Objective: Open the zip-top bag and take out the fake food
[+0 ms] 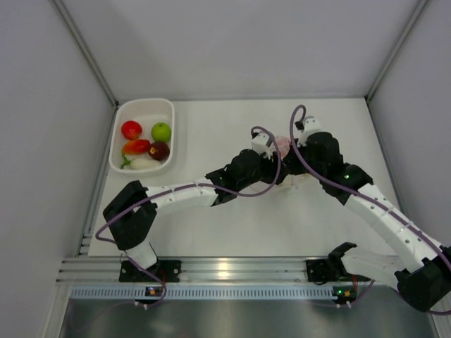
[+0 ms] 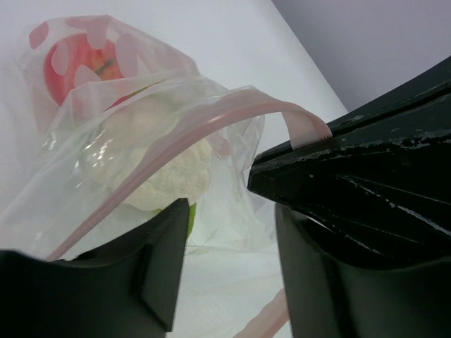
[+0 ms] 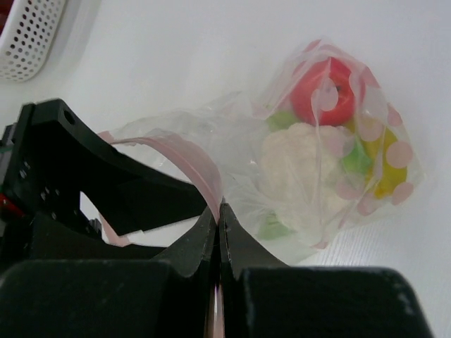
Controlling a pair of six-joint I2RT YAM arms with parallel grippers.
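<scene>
The translucent zip top bag with pink dots holds a red piece, a cream piece, a yellow piece and green bits. My right gripper is shut on the bag's pink zip edge, which runs up between its fingertips. My left gripper is part open beside the bag's mouth, below the cream piece in the left wrist view, its fingertips apart with bag plastic visible behind them. In the top view both grippers meet over the bag and partly hide it.
A white basket at the left holds several fake fruits and vegetables. Bare table lies around the bag; grey walls bound it at the sides and back.
</scene>
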